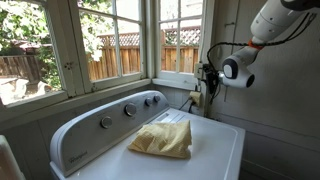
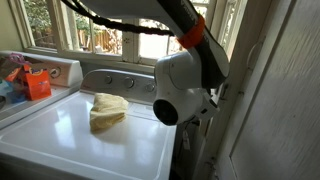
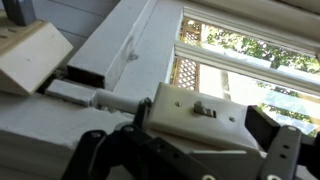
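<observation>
In the wrist view, a beige switch plate (image 3: 205,122) with a small toggle (image 3: 204,110) is on the wall in front of my gripper. The black fingers (image 3: 262,127) stand apart near the plate's two ends, with the plate showing across the gap. Whether they touch it cannot be told. Exterior view 1 has the gripper (image 1: 209,77) small and dark by the wall right of the window. From the other exterior side, the arm (image 2: 190,85) hides most of it.
A pale yellow cloth (image 1: 162,139) lies on the white washer or dryer (image 1: 215,145). An orange container (image 2: 38,84) stands at the left in exterior view 2. Beside the switch are a box-like fitting (image 3: 30,60) and a pipe (image 3: 115,100). The window (image 1: 180,40) is close by.
</observation>
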